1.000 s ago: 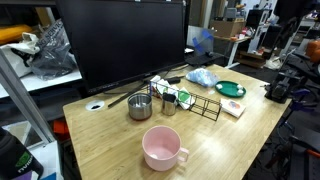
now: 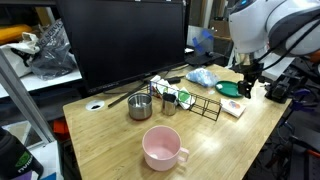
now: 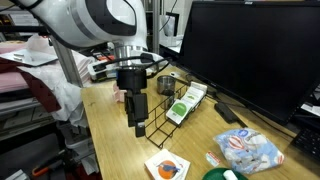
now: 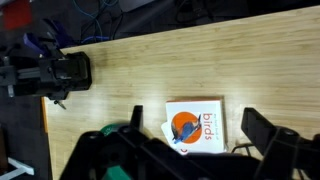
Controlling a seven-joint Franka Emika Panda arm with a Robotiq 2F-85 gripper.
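With its fingers wide apart, my gripper hangs above the table and nothing is between its fingers. A small white square book (image 4: 208, 112), marked "birds" and bearing an orange disc with a bird, lies flat below, seen between the two fingers in the wrist view. Exterior view 2 shows the same book (image 3: 167, 165) at the near edge, below and to the right of the gripper (image 3: 139, 118). The gripper does not touch it.
A wire rack (image 2: 203, 105) holds a white and green carton (image 3: 187, 103). Nearby are a green plate (image 2: 230, 89), a plastic bag (image 3: 246, 150), metal pots (image 2: 140, 106) and a pink mug (image 2: 163, 148). The table's front right is bare.
My arm has come down from the upper right and moved left, toward the book. The gripper stays open; the objects on the table have not moved.
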